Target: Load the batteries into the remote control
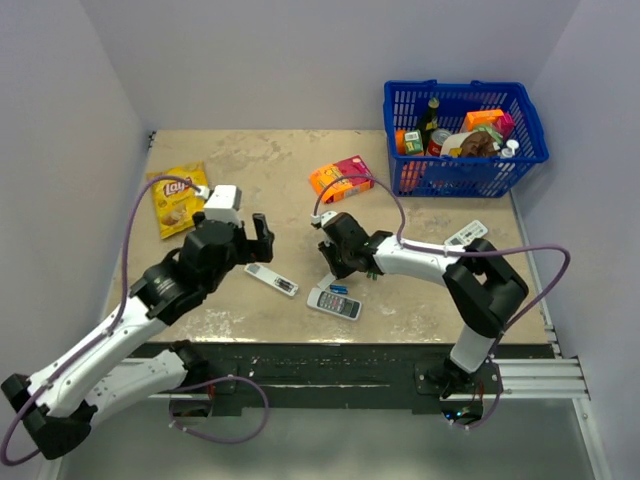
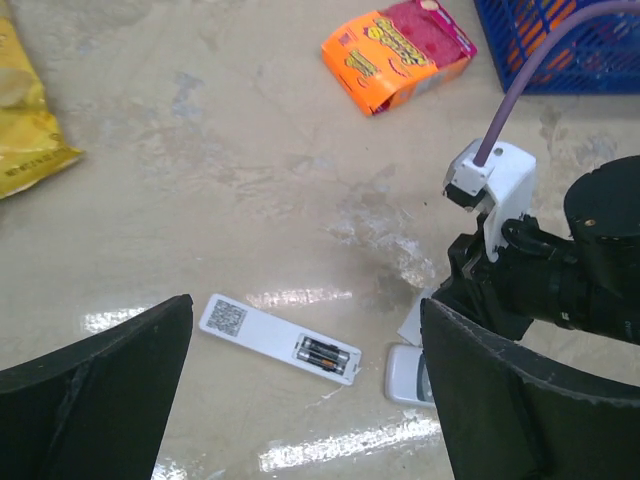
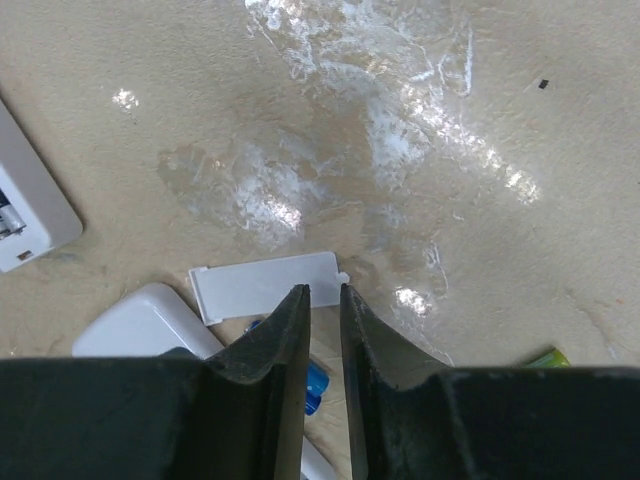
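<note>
A white remote (image 2: 265, 335) lies back up on the table, its open compartment showing two dark batteries (image 2: 322, 353) with copper-coloured ends. The loose white battery cover (image 3: 262, 285) lies flat by the top end of a silver remote (image 1: 334, 304). My right gripper is low over that cover, its fingertips a narrow gap apart; the cover's right part passes beneath them, and whether they touch it I cannot tell. My left gripper (image 1: 262, 238) is wide open above the table, just beyond the white remote, with nothing between its fingers.
Blue batteries (image 3: 316, 385) lie close beside the cover, green ones (image 3: 550, 358) further right. Another white remote (image 1: 466, 233) is at the right. A blue basket (image 1: 455, 178), an orange candy bag (image 1: 340, 178) and yellow chips (image 1: 176, 205) stand around. The back middle has the orange candy bag on it.
</note>
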